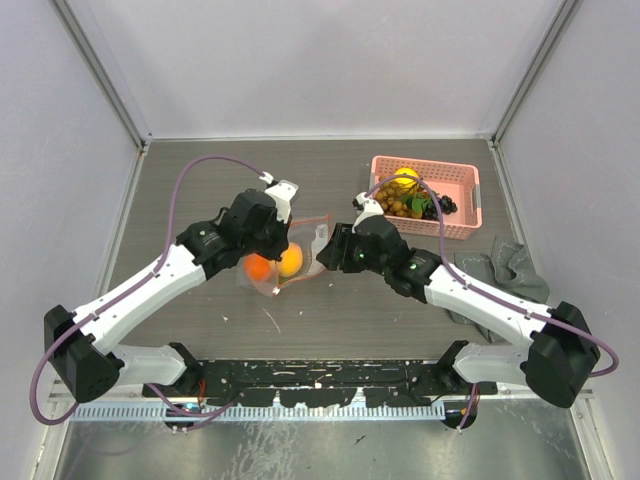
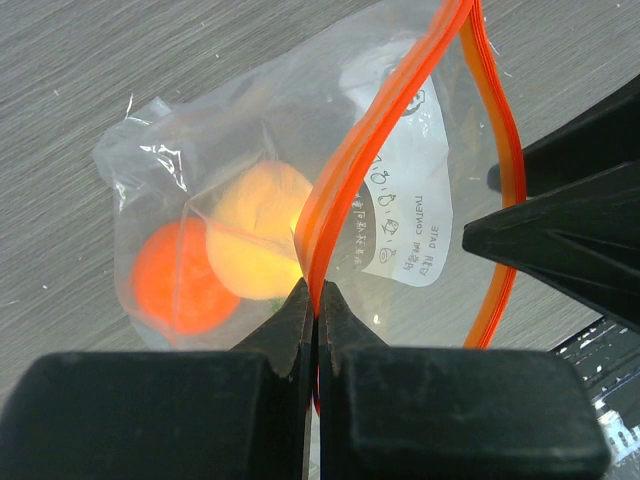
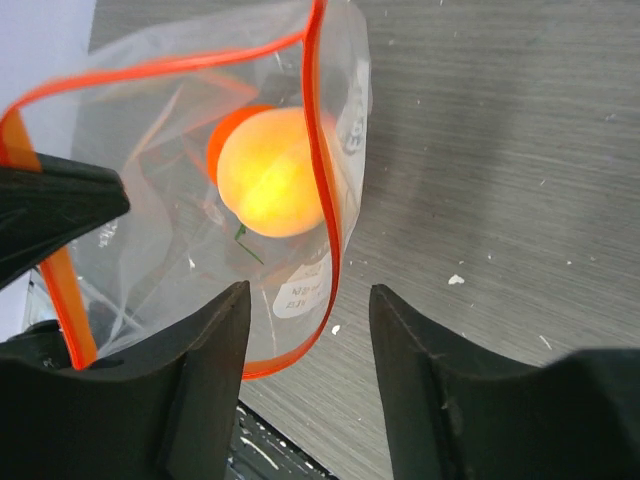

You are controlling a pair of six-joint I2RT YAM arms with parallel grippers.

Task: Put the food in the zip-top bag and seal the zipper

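Note:
The clear zip top bag (image 1: 311, 238) with an orange rim (image 2: 350, 160) lies on the table, its mouth held apart. Inside it are an orange fruit (image 2: 170, 285) and a larger yellow-orange fruit (image 2: 262, 225). My left gripper is shut on one side of the rim. On the opposite side is my right gripper, its fingers (image 3: 232, 325) part open; the rim passes between them with a gap on the right. In the top view, the right gripper (image 1: 331, 260) stands just right of the bag.
At the back right, a pink basket (image 1: 462, 185) holds a yellow fruit (image 1: 405, 175), dark grapes (image 1: 446, 204) and brownish fruit. A grey cloth (image 1: 510, 272) lies at the right edge. The table is clear on the left and in front of the bag.

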